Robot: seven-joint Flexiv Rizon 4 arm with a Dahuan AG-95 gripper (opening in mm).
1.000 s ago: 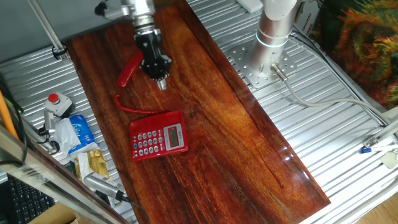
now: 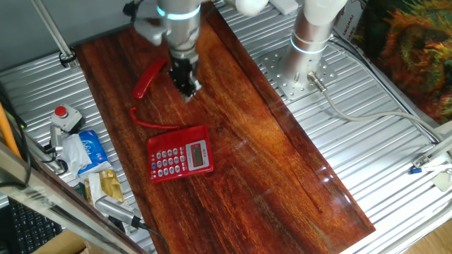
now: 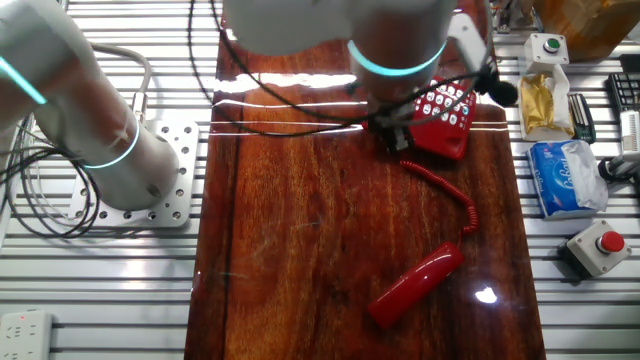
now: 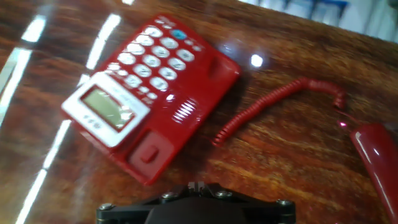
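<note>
A red desk telephone (image 2: 169, 169) with a keypad and small display lies face up on the wooden board; its cradle shows empty in the wrist view. The red handset (image 2: 149, 77) lies off the base, directly on the wood, joined by a coiled red cord (image 4: 267, 106). My gripper (image 2: 188, 97) hangs above the board, between handset and phone base and toward the arm's side. In the wrist view the fingertips (image 4: 194, 186) sit together at the bottom edge, shut, with nothing visible between them. Part of the handset (image 4: 376, 155) is cut off there at the right edge.
Bare wood fills the board (image 2: 261, 176) to the right of the phone. Beyond its left edge are a red push button (image 2: 62, 114) and a blue-white tissue pack (image 2: 90, 151). The arm's base (image 2: 300, 74) stands on the slatted table at the right.
The wrist has swung right in exterior view 1, and the gripper now points down at a different tilt, its tip in nearly the same place. The phone and handset have not moved.
</note>
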